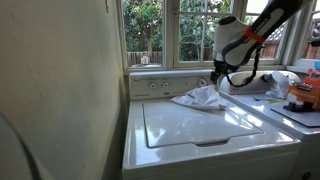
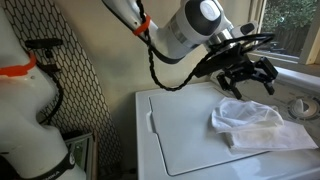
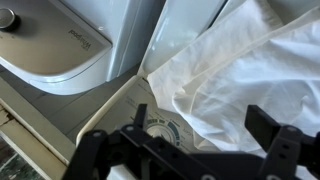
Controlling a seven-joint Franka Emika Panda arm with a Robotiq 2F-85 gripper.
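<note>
A crumpled white cloth (image 1: 201, 98) lies at the back of the white washing machine's top, by the control panel. In the second exterior view the cloth (image 2: 245, 117) spreads flat toward the right, with its raised folds on the left. Above it hangs my gripper (image 2: 247, 86), fingers apart and pointing down, clear of the fabric. From the wrist, the black fingers (image 3: 140, 113) stand wide, and the cloth (image 3: 225, 85) fills the area ahead of and toward the right one. Nothing is held between them. The cloth's part below the right finger is hidden.
The washer's lid (image 1: 195, 122) is closed and bare in front of the cloth. A second machine (image 1: 285, 108) stands at the right, with an orange-and-white item (image 1: 303, 92) on it. Behind are the control panel (image 1: 170, 84) and windows; a wall (image 1: 60, 90) bounds the left.
</note>
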